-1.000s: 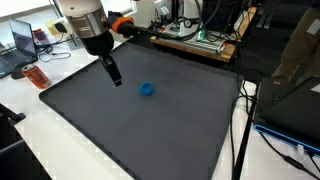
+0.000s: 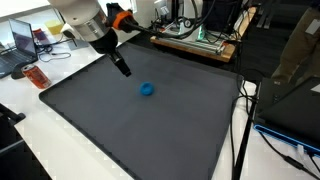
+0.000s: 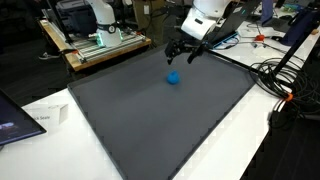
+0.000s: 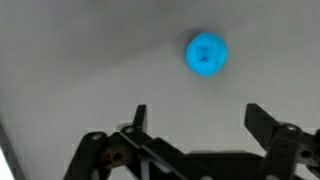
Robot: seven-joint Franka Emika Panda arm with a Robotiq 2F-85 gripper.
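A small round blue object sits on the dark grey mat. Exterior view 2 shows the same blue object towards the arm's side of the mat. My gripper is open, and the space between its fingers holds only bare mat. In the wrist view the blue object lies ahead of the fingertips, above the gap and apart from both fingers. From exterior view 1, my gripper hangs over the mat, to the left of the blue object.
An orange-red can stands off the mat's left corner, near a laptop. Black cables run along the mat's edge. Several items crowd a wooden-edged surface behind. Most of the mat is clear.
Over the last second my gripper has moved up and to the right in exterior view 1, nearer the blue object. The blue object has stayed in place.
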